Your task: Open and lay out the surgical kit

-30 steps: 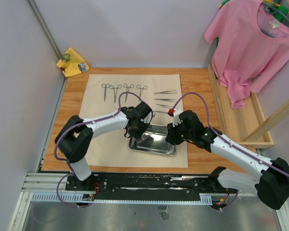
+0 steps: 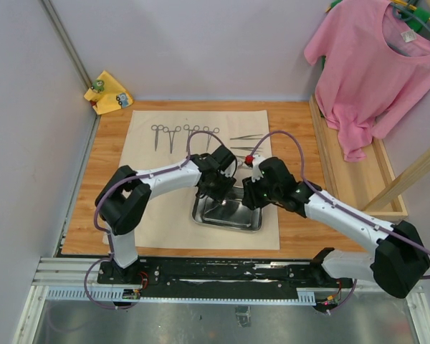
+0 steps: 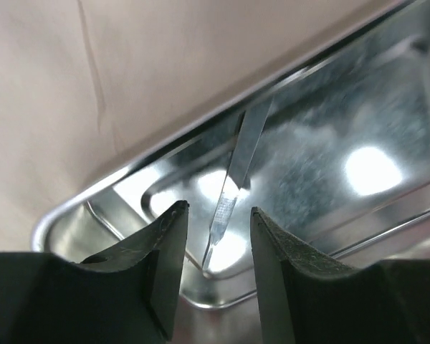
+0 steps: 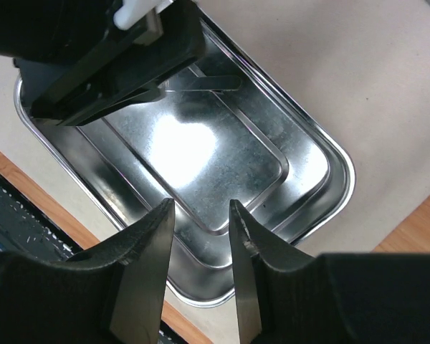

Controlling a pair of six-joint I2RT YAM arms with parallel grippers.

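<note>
A steel tray (image 2: pixel 226 223) lies on the beige sheet (image 2: pixel 158 229), a single flat metal instrument (image 3: pixel 245 147) inside it. My left gripper hangs over the tray, fingers parted, the narrow end of the flat instrument seen between them. My right gripper is over the tray's right part, also parted and empty; the left gripper's body shows at top left of the right wrist view. Several scissor-like clamps (image 2: pixel 170 135) are laid in a row at the back of the sheet, with several tweezers (image 2: pixel 246 137) to their right.
A pink shirt (image 2: pixel 373 64) hangs at the back right above a wooden frame (image 2: pixel 332 165). A yellow cloth (image 2: pixel 110 97) lies at the back left corner. Bare sheet is free left of the tray.
My left gripper has shifted a little right and toward the back, with its arm moved along. The right arm has shifted slightly. The laid-out instruments look unchanged.
</note>
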